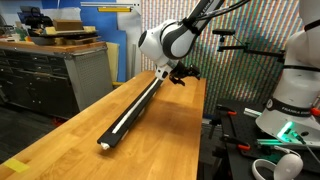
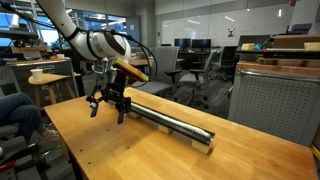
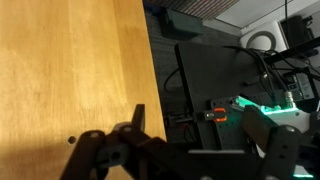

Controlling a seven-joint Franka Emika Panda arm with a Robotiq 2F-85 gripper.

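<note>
My gripper (image 1: 178, 76) is over the far part of the wooden table in exterior view 1, its dark fingers spread and nothing visible between them. Exterior view 2 shows the open gripper (image 2: 108, 108) low above the table's left part, left of a long black-and-white bar. In the wrist view, two dark fingers (image 3: 128, 132) stand wide apart near the table's edge, with the floor side to the right. Whether the fingertips touch the table cannot be told.
The long bar (image 1: 128, 117) lies along the wooden table (image 1: 170, 140). Much of the tabletop near the cameras is bare. Beyond the table edge are a dark stand (image 3: 200, 75), cables and the arm's white base (image 1: 285, 125). A stool (image 2: 50, 80) stands behind.
</note>
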